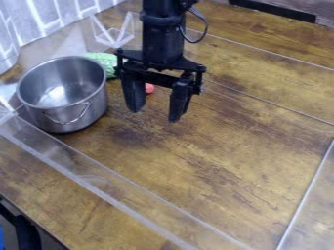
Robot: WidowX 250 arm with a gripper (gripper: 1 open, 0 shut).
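My black gripper (156, 98) hangs over the wooden table, right of a steel pot (62, 91), its two fingers apart and pointing down. A small pink object (150, 89) shows behind it, mostly hidden by the gripper, so whether anything is between the fingers is unclear. A pale green object (102, 62) lies behind the pot, partly covered by the gripper.
Clear plastic strips or panels edge the wooden surface (229, 166) at left and right. The middle and right of the surface are bare. A white curtain-like backdrop stands at the back left.
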